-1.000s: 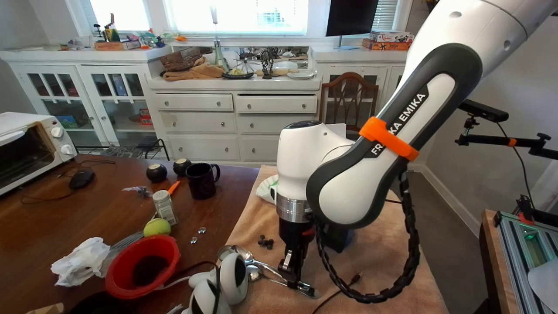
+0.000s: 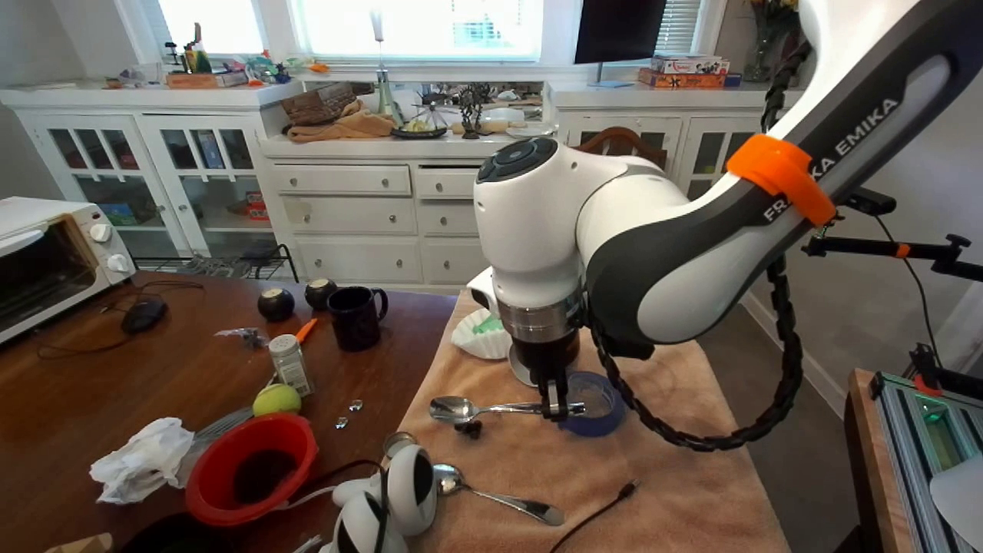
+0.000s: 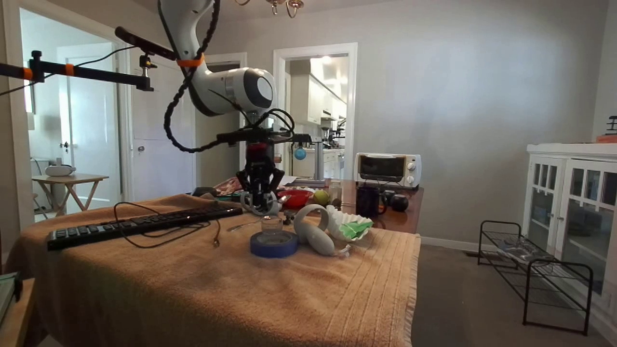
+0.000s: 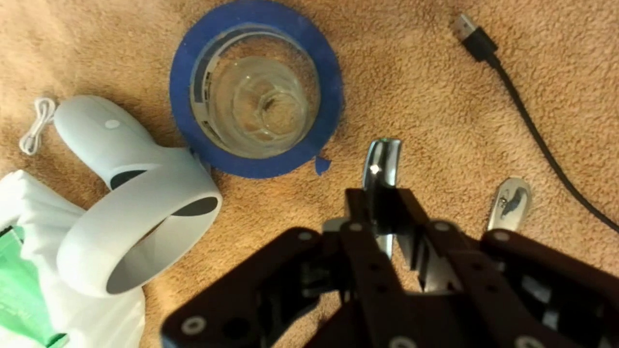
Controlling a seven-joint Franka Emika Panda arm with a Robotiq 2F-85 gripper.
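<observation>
A silver spoon [image 2: 454, 409] is pinched by its handle in my gripper [image 2: 554, 412], its bowl pointing left in exterior view 1. From the wrist view, the handle end [image 4: 384, 159] pokes out past the shut fingers [image 4: 357, 204]; the bowl is hidden there. A second spoon [image 2: 516, 503] lies on the tan towel [image 2: 682, 488], nearer that camera. Beside the held spoon rests a blue tape roll [image 4: 184, 93], with a clear glass [image 4: 272, 113] seen within its ring. In exterior view 2 my gripper [image 3: 261, 209] appears behind the tape roll [image 3: 274, 245].
A white controller [image 4: 139, 223] touches the tape roll's side, near a white fluted dish [image 4: 72, 243] holding a green packet. A USB cable [image 4: 537, 130] crosses the towel. A red bowl [image 2: 299, 452], tennis ball [image 2: 276, 399] and dark mug [image 2: 355, 319] occupy the wooden table.
My gripper has risen and moved toward the window side in exterior view 1, carrying one spoon away from the other. The tape roll now shows beside it.
</observation>
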